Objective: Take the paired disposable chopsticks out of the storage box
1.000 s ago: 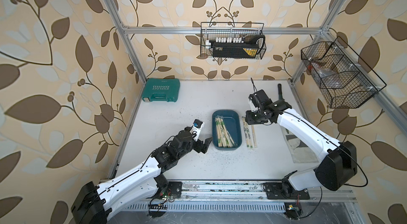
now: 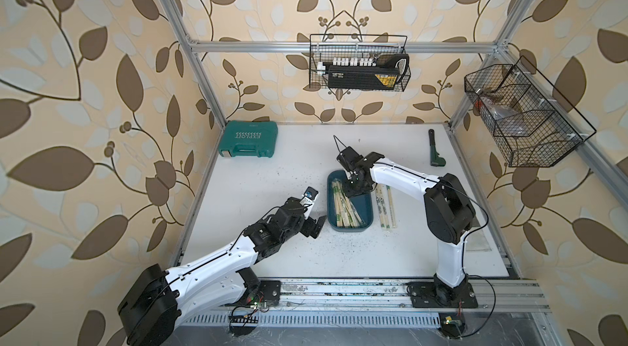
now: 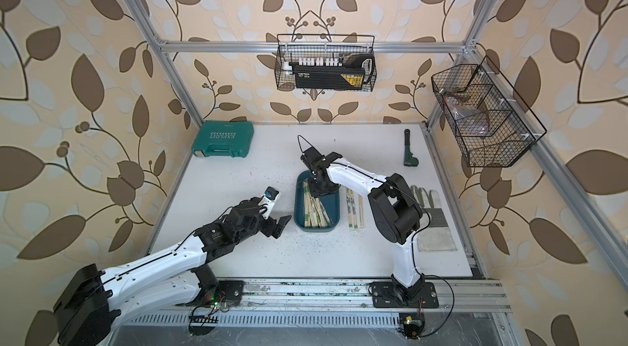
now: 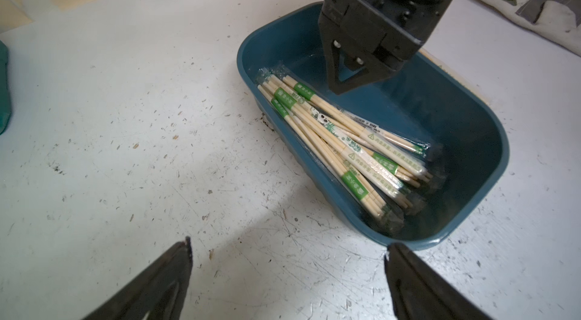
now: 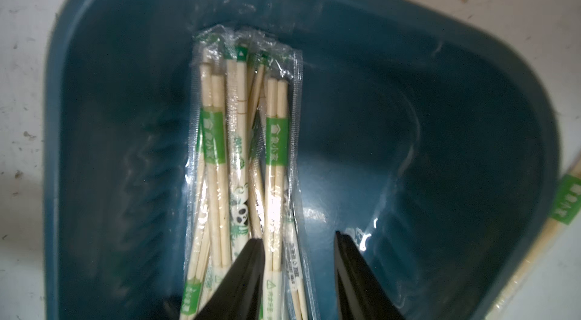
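Note:
A teal storage box (image 4: 466,193) holds several wrapped pairs of disposable chopsticks (image 5: 275,156), lying lengthwise along its left half. More pairs lie on the table just right of the box (image 2: 386,212). My right gripper hangs over the box, part open above the chopsticks, nothing seen held between its fingers. My left gripper stands open low over the table at the box's left front, empty.
A green case (image 2: 248,140) is at the back left. A green-and-black tool (image 3: 409,156) lies at the back right, gloves (image 3: 435,234) at the right. Wire baskets hang on the walls. The table's middle left is clear.
My right arm has swung left from beside the box to over it. My left arm has shifted only slightly.

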